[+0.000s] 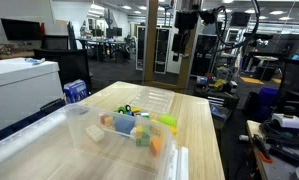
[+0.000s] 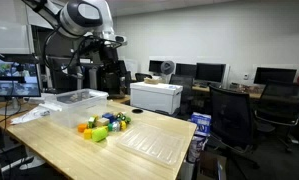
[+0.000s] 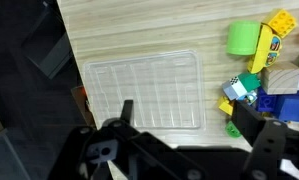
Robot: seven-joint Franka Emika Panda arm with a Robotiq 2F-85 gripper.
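My gripper is open and empty, with dark fingers at both sides in the wrist view. It hangs high over the table, at the upper middle in exterior view 2. Below it lies a flat, clear rectangular lid or tray (image 3: 144, 88), also seen as a pale sheet (image 2: 154, 143) on the wood. Beside it is a cluster of toy blocks: a green cylinder (image 3: 243, 38), a yellow piece (image 3: 265, 46), a wooden cube (image 3: 280, 77) and a blue block (image 3: 292, 107). The gripper touches none of them.
A clear plastic bin (image 1: 117, 130) with some coloured pieces visible through or beyond its walls stands at one end of the table (image 2: 81, 158). A white cabinet (image 2: 155, 96) and an office chair (image 2: 229, 118) are beyond the table. Bare wood surrounds the clear sheet.
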